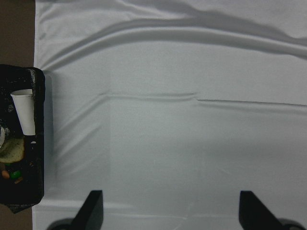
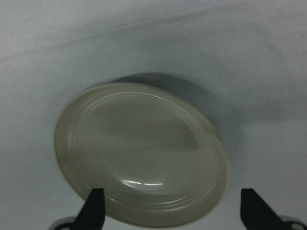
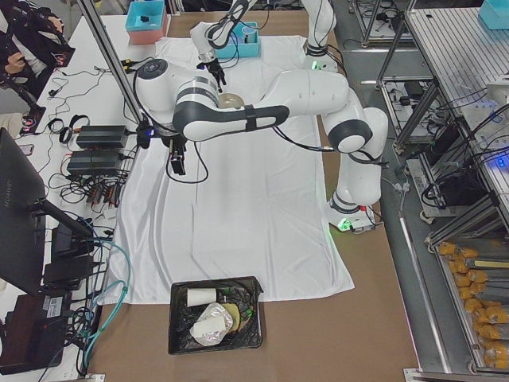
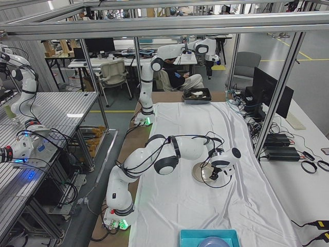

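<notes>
A beige plate [image 2: 141,151] lies on the white cloth [image 1: 168,143]. My right gripper hangs over it, open, with nothing between its fingers; in the camera right view the plate [image 4: 198,175] is partly behind that arm. My left gripper is open and empty, raised above the cloth. In the left wrist view a black tray [image 1: 33,177] holds a white paper cup [image 1: 24,112], bread [image 1: 12,151] and small coloured items. In the camera left view it also holds a crumpled clear bag.
A blue bin [image 4: 187,236] holding bluish dishware stands at the cloth's other end. A monitor [image 4: 270,92], cables and electronics line the side table. The middle of the cloth is clear.
</notes>
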